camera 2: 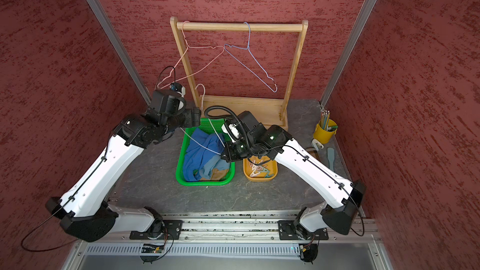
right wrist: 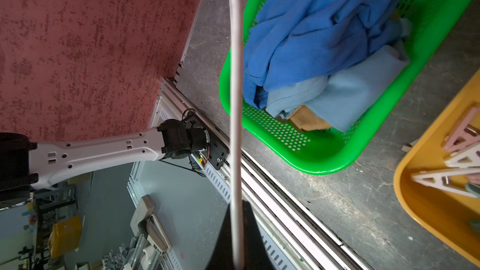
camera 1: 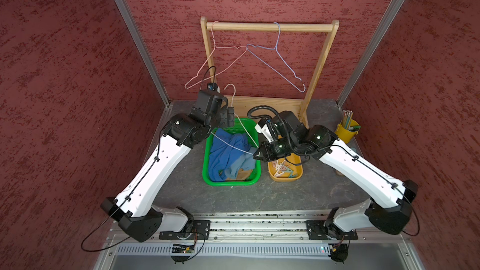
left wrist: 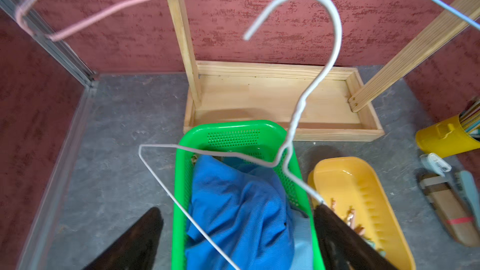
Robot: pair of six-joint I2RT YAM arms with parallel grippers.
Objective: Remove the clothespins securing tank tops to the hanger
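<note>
The white wire hanger (left wrist: 300, 105) hangs bare over the green basket, with no clothespin or top on its visible parts. In the top left view, its corner is in my right gripper (camera 1: 257, 156), and in the right wrist view the wire runs between the dark fingers, shut on it. My left gripper is open, its blurred fingers wide apart and nothing held between them; the hanger passes in front of it. Blue tops (left wrist: 240, 205) lie crumpled in the green basket (right wrist: 320, 167). Loose clothespins (right wrist: 445, 182) rest in the orange tray (right wrist: 417, 165).
A wooden rack (camera 1: 270, 27) stands behind, carrying an empty pink hanger (camera 1: 214, 47) and an empty blue hanger (camera 1: 276, 48). A yellow cup of pencils (camera 1: 345, 133) is at the right. Bare tabletop (camera 1: 230, 201) lies in front of the basket.
</note>
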